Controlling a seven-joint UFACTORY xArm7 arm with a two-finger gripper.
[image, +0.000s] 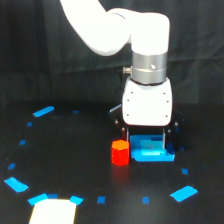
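Observation:
My gripper (147, 138) points straight down over a bright blue tray-like object (152, 155) right of centre. Its dark fingers look spread to either side of the blue object, but they blend into the black background. Whether they touch or grip it, I cannot tell. A small red block (120, 153) stands at the left edge of the blue object, just below and left of the gripper's left side.
Flat blue strips lie at the far left (43, 111), near left (15, 184) and right (183, 193), with several small blue squares scattered around. A pale block (52, 212) occupies the front left corner. Much of the dark surface on the left is clear.

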